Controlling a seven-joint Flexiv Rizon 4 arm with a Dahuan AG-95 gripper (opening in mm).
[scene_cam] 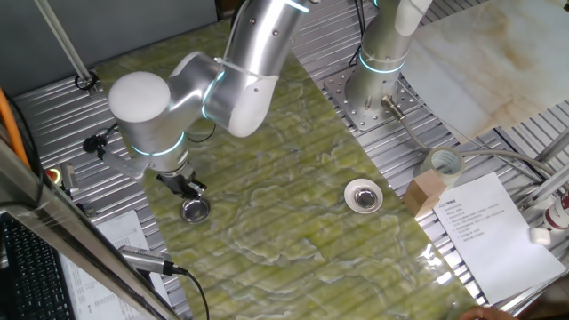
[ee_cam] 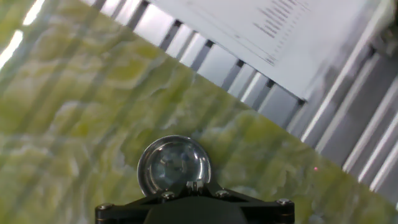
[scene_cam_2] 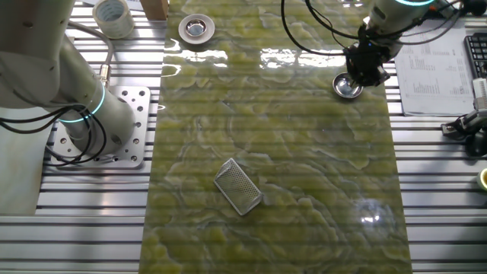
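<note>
A small shiny metal bowl (scene_cam: 195,210) rests on the green marbled sheet near its left edge. My gripper (scene_cam: 199,189) is at the bowl's upper rim in exterior view 1, pointing down. In the wrist view the gripper looks shut, its tips together over the lower right rim of the metal bowl (ee_cam: 174,163). Whether the thin rim lies between the tips is hidden. A second small metal bowl (scene_cam: 365,197) sits in a white dish (scene_cam: 351,197) across the sheet. In exterior view 2 a flat metal grater (scene_cam_2: 238,186) lies on the sheet.
A wooden block (scene_cam: 424,193) and a tape roll (scene_cam: 442,164) stand beyond the sheet's right edge, by a printed paper (scene_cam: 498,236). A keyboard (scene_cam: 31,271) and a slanting metal post (scene_cam: 80,236) occupy the left. The middle of the green sheet (scene_cam: 267,213) is clear except for the grater.
</note>
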